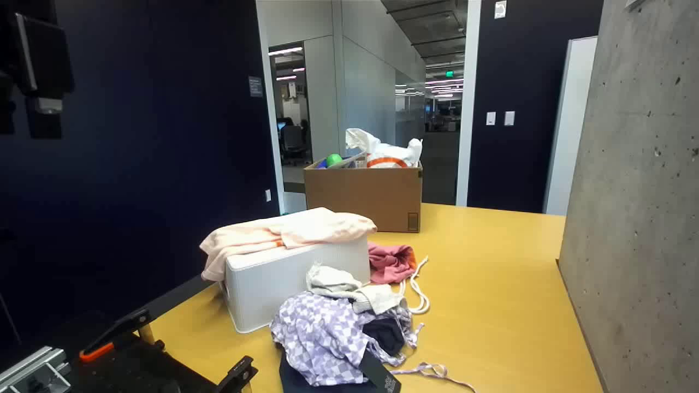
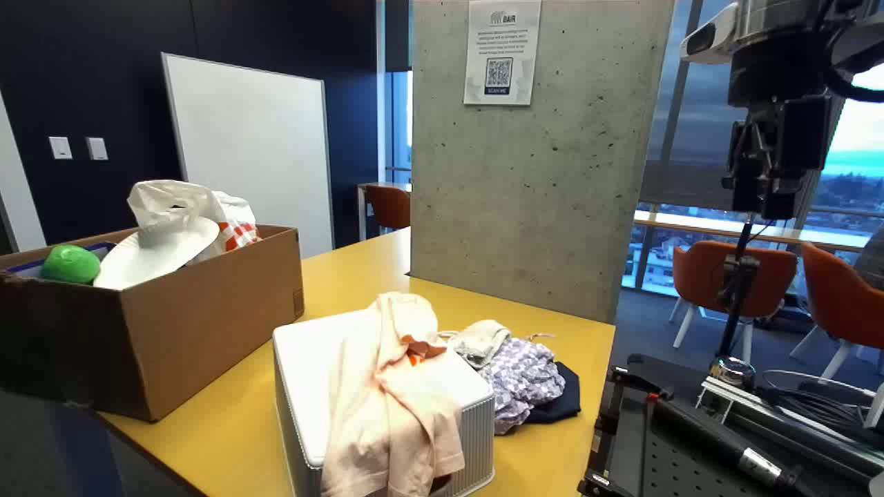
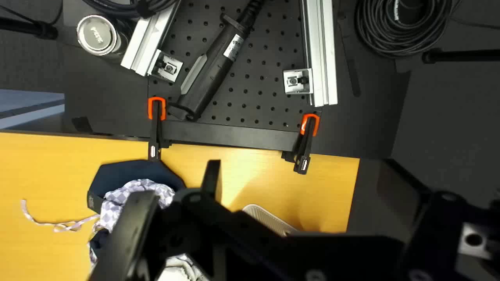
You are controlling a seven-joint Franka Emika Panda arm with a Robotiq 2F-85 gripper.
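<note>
High at the right of exterior view 2 hangs my gripper [image 2: 764,206], pointing down, well above the table and clear of the clothes. It is open and holds nothing; its dark parts blur across the bottom of the wrist view. A peach garment [image 2: 389,414] is draped over a white ribbed box [image 1: 298,278]. Beside the box lies a heap: a lilac-and-white checked cloth [image 1: 321,337], a pale grey-white garment [image 1: 334,281] and a dark navy piece [image 2: 556,402] partly beneath. Behind them a rose-pink garment [image 1: 391,263] with white cords rests on the table.
A cardboard box [image 1: 363,200] filled with bags and a green item stands at the table's far end. A concrete pillar [image 2: 530,182] borders one side. Clamps [image 3: 303,147] grip the near table edge beside the black perforated base [image 3: 253,84]. Bare yellow tabletop [image 1: 498,295] lies along the pillar.
</note>
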